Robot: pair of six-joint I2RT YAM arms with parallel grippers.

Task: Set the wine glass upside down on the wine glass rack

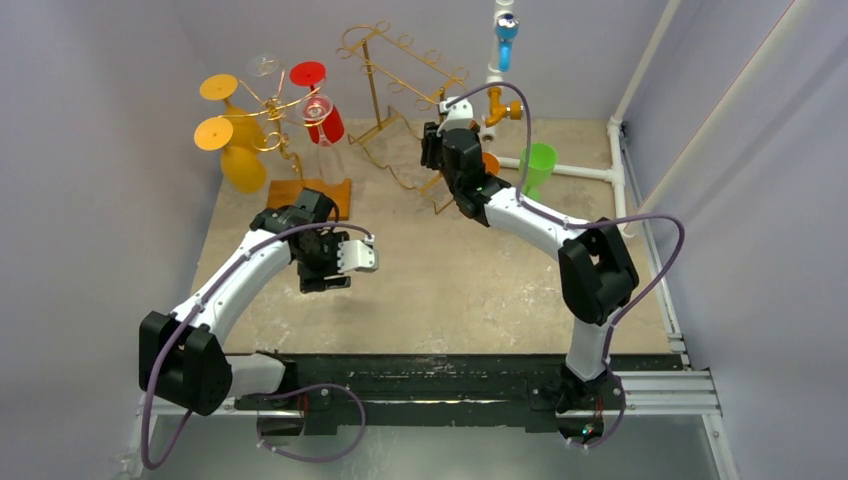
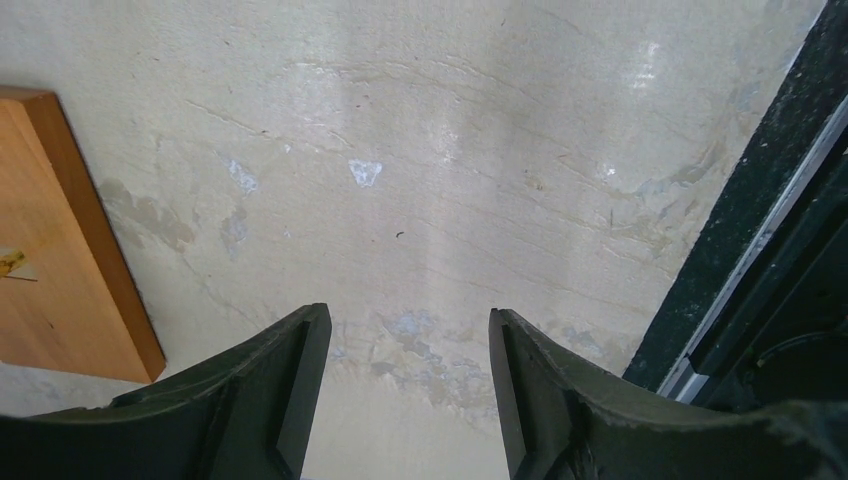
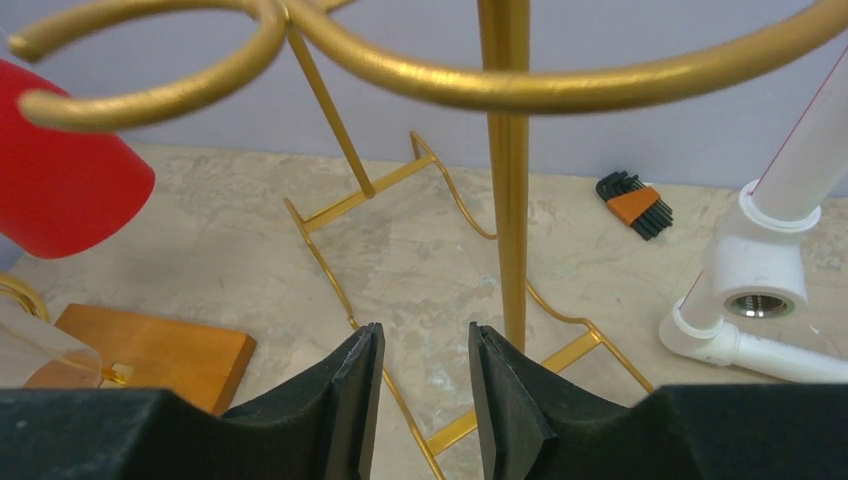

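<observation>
A wooden-based gold rack [image 1: 283, 162] at the back left carries several wine glasses upside down: two yellow ones [image 1: 242, 168], a red glass [image 1: 326, 122] and clear ones [image 1: 329, 158]. The taller gold wire rack [image 1: 376, 90] beside it has empty loops. On the floor at the right stands a green glass [image 1: 538, 158]; an orange glass [image 1: 490, 162] is mostly covered by the right arm. My right gripper is partly open by the wire rack's post, nothing between its fingers. Over bare floor in front of the wooden base [image 2: 90, 250], my left gripper stands open and empty.
White pipes [image 1: 570, 171] with a blue-handled tap [image 1: 507, 30] run along the back right. A small black tool set [image 3: 636, 205] lies behind the wire rack. The front centre of the floor is clear, bounded by a dark front edge [image 1: 440, 365].
</observation>
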